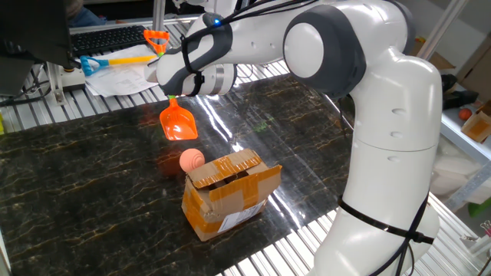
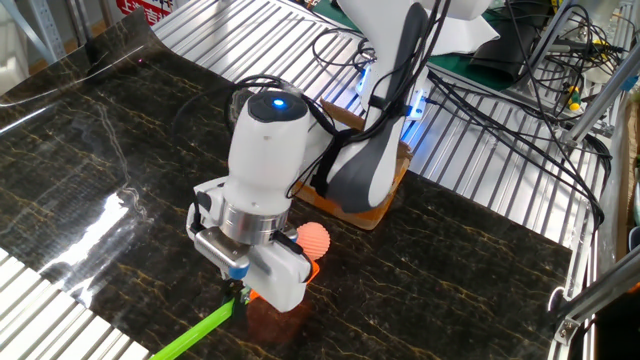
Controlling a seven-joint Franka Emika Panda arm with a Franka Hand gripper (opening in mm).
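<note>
A toy shovel has an orange scoop (image 1: 178, 123), which hangs over the dark marbled mat in exterior view 1. Its green handle (image 2: 195, 331) slants toward the lower left in exterior view 2. My gripper (image 2: 243, 293) is shut on the shovel where handle and scoop meet, though the hand hides part of the grip. A pink ridged ball (image 1: 192, 159) rests on the mat below the scoop, apart from it in exterior view 1. Right beside the ball stands an opened cardboard box (image 1: 230, 201); I cannot tell whether they touch.
Another toy tool with a yellow shaft (image 1: 132, 60) lies on papers at the back left, near a black keyboard (image 1: 109, 40). Most of the marbled mat (image 1: 84, 184) is clear left of the box. The arm's base stands beyond the box in exterior view 2.
</note>
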